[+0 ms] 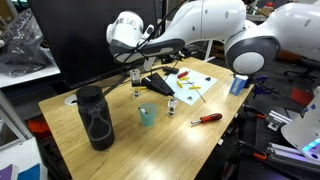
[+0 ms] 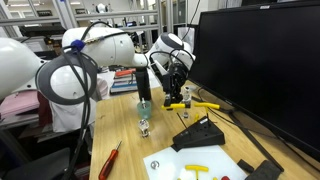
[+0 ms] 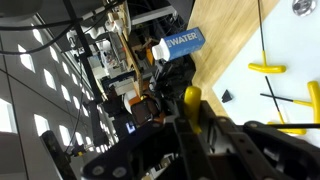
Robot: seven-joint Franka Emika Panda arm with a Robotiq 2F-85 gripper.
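My gripper is shut on a yellow-handled tool [image 3: 192, 104], whose handle points up between the fingers in the wrist view. In exterior view 2 a yellow bar [image 2: 206, 105] sticks out sideways at the gripper [image 2: 174, 103], above the table. A black open case [image 2: 199, 133] lies just in front of it. On the white sheet [image 3: 285, 85] rest several other yellow-handled tools [image 3: 266, 69]. The fingertips are small and dark in both exterior views, so the exact hold is hard to make out there.
A black cylinder [image 1: 96, 118], a teal cup [image 1: 148, 115], a small bottle [image 1: 172, 106] and a red-handled screwdriver [image 1: 207, 119] stand or lie on the wooden table. A blue-and-white box [image 3: 178, 43] shows in the wrist view. Bare wood lies at the front left.
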